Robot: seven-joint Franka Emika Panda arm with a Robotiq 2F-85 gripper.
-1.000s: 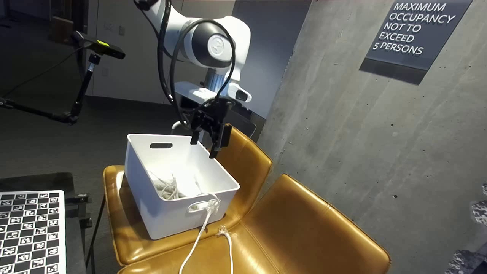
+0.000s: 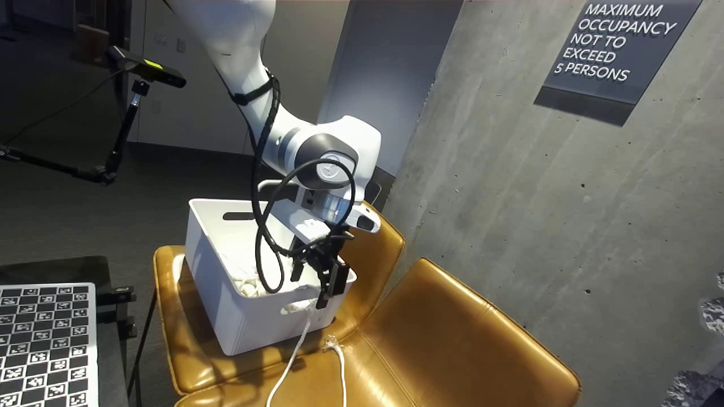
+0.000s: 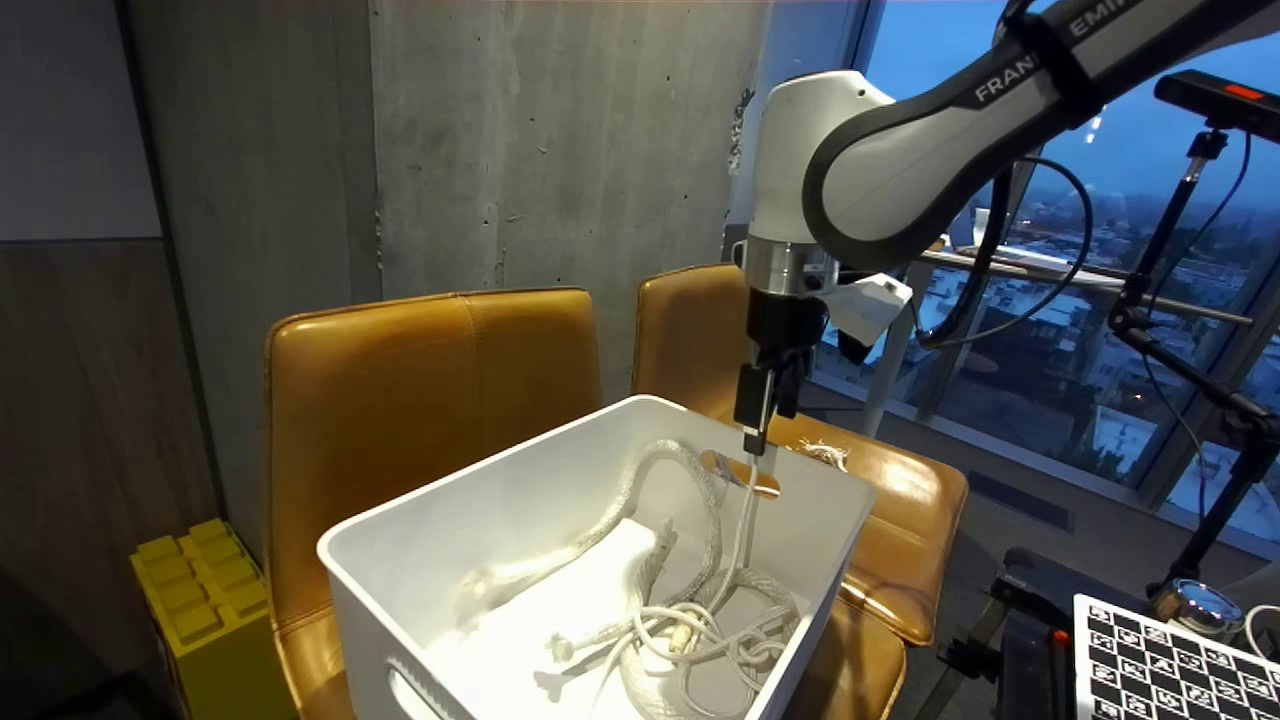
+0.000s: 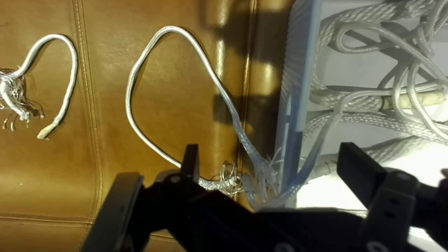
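Note:
A white rope [image 4: 323, 133] runs from inside the white bin [image 4: 303, 40] across its end wall, near the handle slot. Whether the rope goes over the rim, through the slot or both is hard to tell. Frayed strands [image 4: 266, 172] hang just outside the wall, and a white cord [image 4: 168, 29] loops over the tan seat from there. My gripper is open, its fingers [image 4: 191, 161] apart on either side of that wall and rope. From the side, the gripper [image 2: 310, 288] sits low at the bin's near end, above the rope's outer length [image 2: 296, 353].
More tangled rope [image 3: 684, 630] lies in the bin. A frayed rope piece [image 4: 69, 84] rests on the seat. Tan chairs [image 2: 468, 325] stand beside the concrete wall [image 2: 543, 203]. A black-and-white patterned board [image 2: 51, 346] is at the left.
The arm has come down from above the bin to its near end wall, bringing the fingers around the rim by the rope. The bin and the outer rope look unmoved.

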